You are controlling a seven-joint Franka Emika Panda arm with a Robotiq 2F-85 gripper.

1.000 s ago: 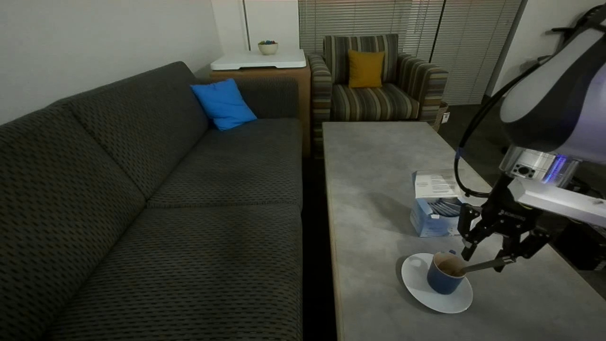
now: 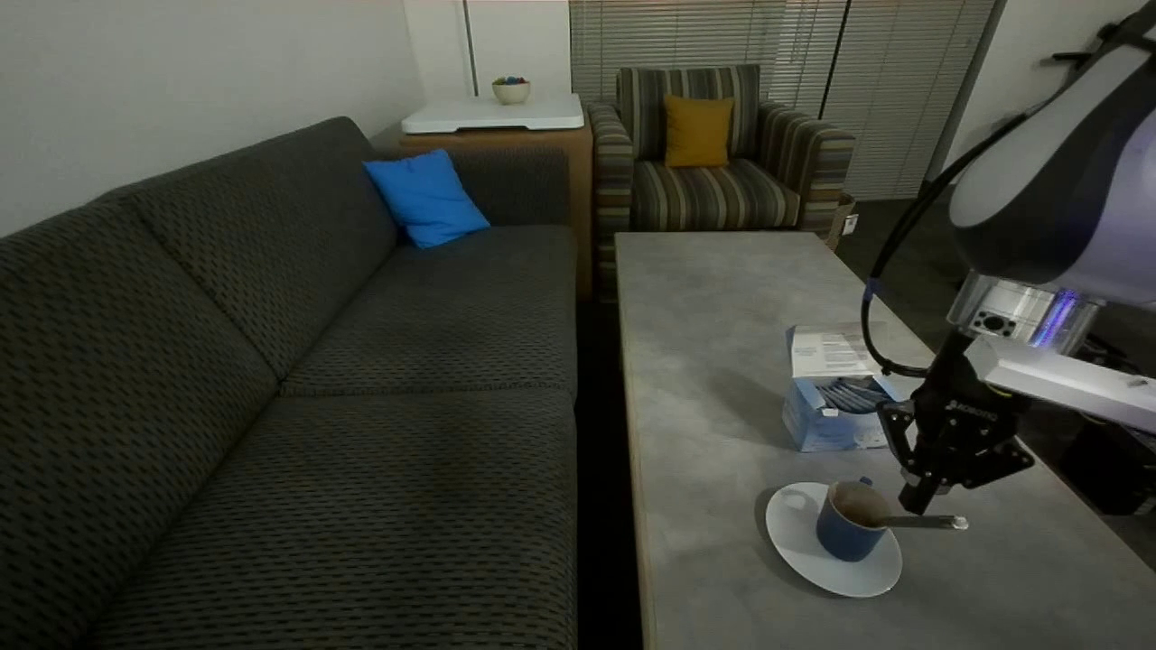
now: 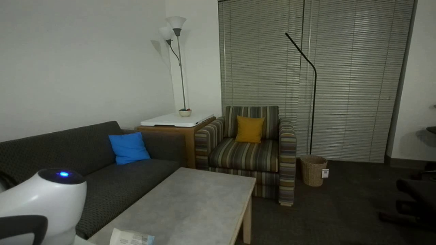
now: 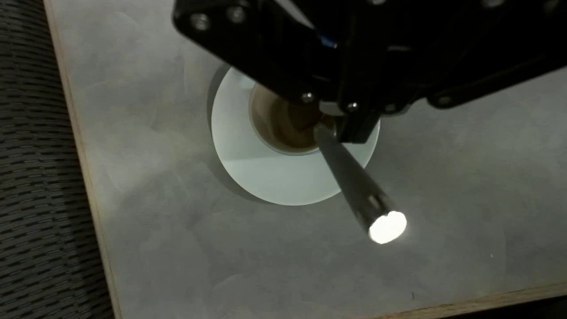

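A blue cup (image 2: 848, 533) with brown liquid stands on a white saucer (image 2: 799, 527). From its rim juts a metal spoon handle (image 4: 357, 178) with a bright end, pointing to the lower right in the wrist view. My gripper (image 2: 917, 503) hangs just above the cup, on its far right side in exterior view 1. Its fingers (image 4: 359, 126) are together with nothing gripped, and the spoon handle lies outside them. In the wrist view the gripper covers the top of the saucer and part of the cup. The spoon's lower end is out of sight in the cup.
An open light-blue box (image 2: 829, 426) of packets stands on the table (image 2: 710, 325) behind the cup, close to the gripper. Along the left runs a dark sofa (image 2: 433, 487). Bare tabletop lies left of the saucer and towards the far end.
The gripper's fingers have come together. They missed the spoon handle jutting from the blue cup and closed on nothing. The cup and saucer stay in nearly the same place.
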